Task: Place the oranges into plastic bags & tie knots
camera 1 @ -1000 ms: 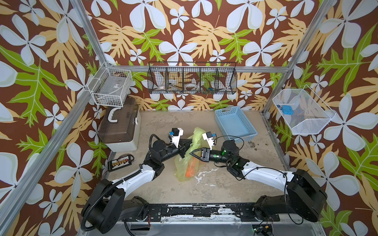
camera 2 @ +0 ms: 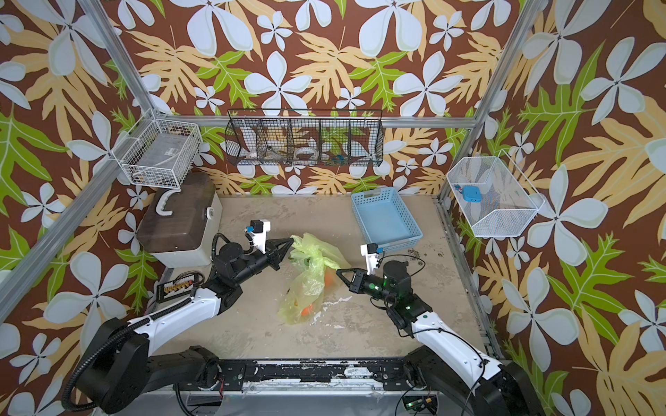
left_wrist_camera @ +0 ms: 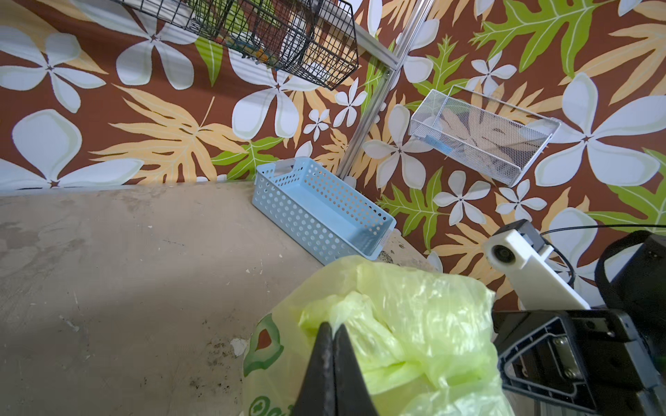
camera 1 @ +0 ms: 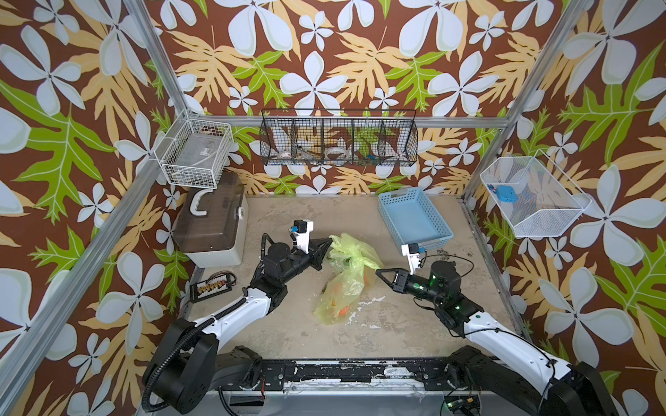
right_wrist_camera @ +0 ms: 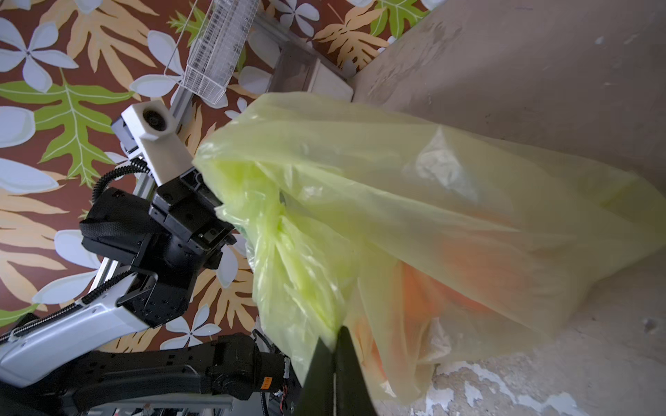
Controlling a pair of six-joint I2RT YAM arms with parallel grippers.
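The yellow-green plastic bag (camera 1: 343, 287) stands in the middle of the table, its top bunched and stretched between my two grippers. Orange shapes, the oranges (right_wrist_camera: 423, 291), show through its film; how many cannot be told. On the bag's left, my left gripper is shut on the upper film, which gathers behind its tips. My right gripper is shut at the right side, with creases of the bag running to a point at its fingertips. Some of the bag's top hides behind its own folds. Any knot is not discernible.
An empty blue basket (camera 1: 416, 218) is at the back right of the table. A brown-lidded box (camera 1: 211, 218) and a small dark tray (camera 1: 211, 286) lie at the left. Wire baskets hang on the walls. The table's front and back middle are clear.
My right gripper has moved away to the right from beside the left one, drawing the bag's top out with it. The left gripper has shifted only slightly.
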